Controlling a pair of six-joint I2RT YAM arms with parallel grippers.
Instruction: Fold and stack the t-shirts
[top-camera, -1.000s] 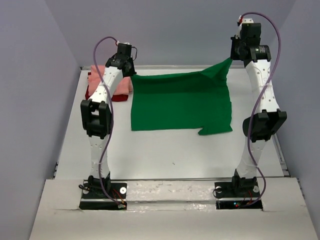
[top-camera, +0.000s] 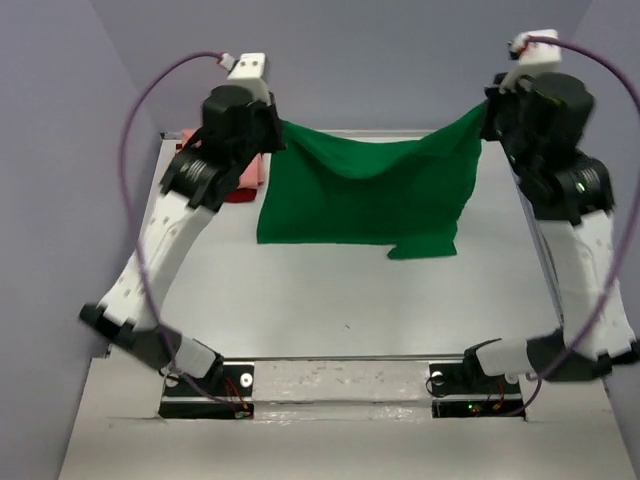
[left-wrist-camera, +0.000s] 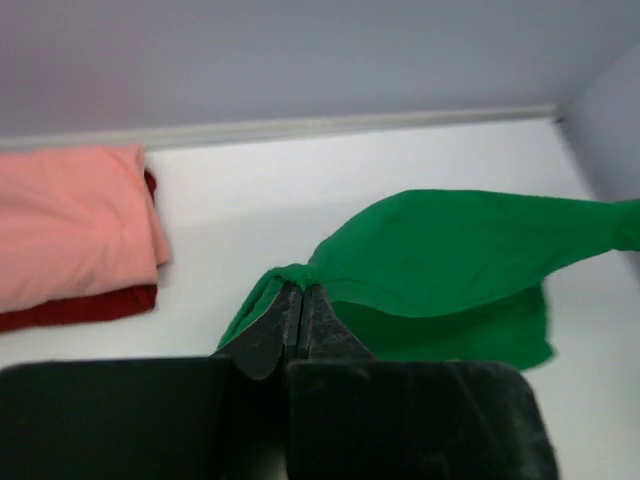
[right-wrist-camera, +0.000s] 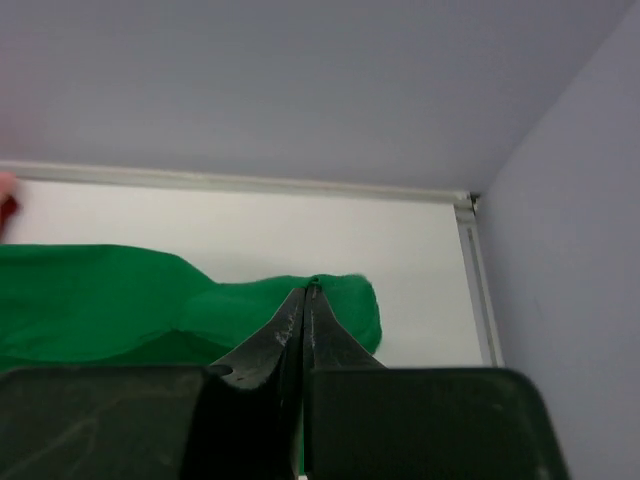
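Observation:
A green t-shirt (top-camera: 360, 205) is lifted by its far edge between both grippers, its lower part spreading over the white table. My left gripper (top-camera: 275, 130) is shut on one upper corner, gathered at its fingertips in the left wrist view (left-wrist-camera: 300, 295). My right gripper (top-camera: 490, 115) is shut on the other corner, pinched at the tips in the right wrist view (right-wrist-camera: 310, 292). A folded pink t-shirt (left-wrist-camera: 70, 220) lies on a dark red one (left-wrist-camera: 100, 308) at the back left, partly hidden by the left arm in the top view.
The table (top-camera: 320, 300) is clear in front of the green cloth. Grey walls (top-camera: 600, 120) border it at the back and sides, with a narrow rail along the back edge (right-wrist-camera: 250, 182).
Both arms have risen toward the camera, carrying the green t-shirt's far edge higher. Its lower edge has moved toward the back of the table and the cloth looks about as wide at the bottom as before.

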